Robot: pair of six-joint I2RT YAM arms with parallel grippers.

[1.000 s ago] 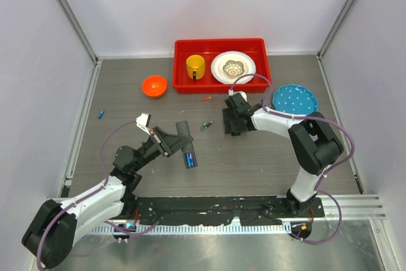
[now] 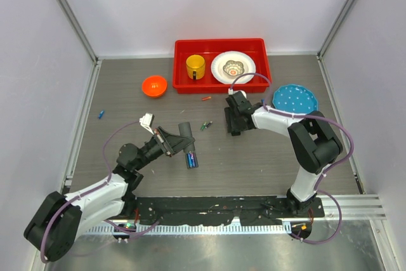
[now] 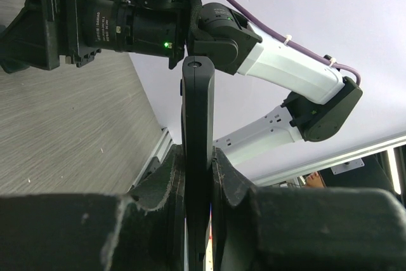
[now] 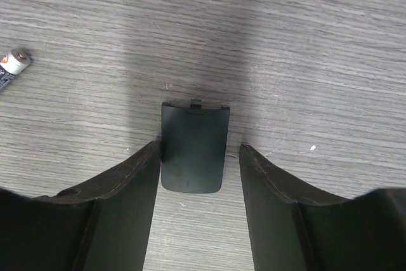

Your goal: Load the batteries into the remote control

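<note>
The black remote (image 2: 184,129) is held off the table by my left gripper (image 2: 181,143), which is shut on its sides. In its open compartment at the near end, blue and purple batteries (image 2: 191,159) show. The left wrist view has the remote (image 3: 198,106) edge-on between the fingers. A dark battery cover (image 4: 193,157) lies flat on the table between the fingers of my right gripper, part open. The left finger (image 4: 152,163) is at or very near the cover's edge; a small gap shows on the right. The top view hides the cover under this gripper (image 2: 233,125).
Loose batteries (image 2: 206,125) lie left of the right gripper, an orange one (image 2: 206,98) farther back, a blue one (image 2: 101,114) far left. Behind stand an orange bowl (image 2: 154,86) and a red tray (image 2: 184,85) with a yellow mug and plate. A blue plate (image 2: 295,99) is at right.
The right gripper's fingers have drawn closer together over the same spot. My left arm, with the remote, has shifted slightly to the right.
</note>
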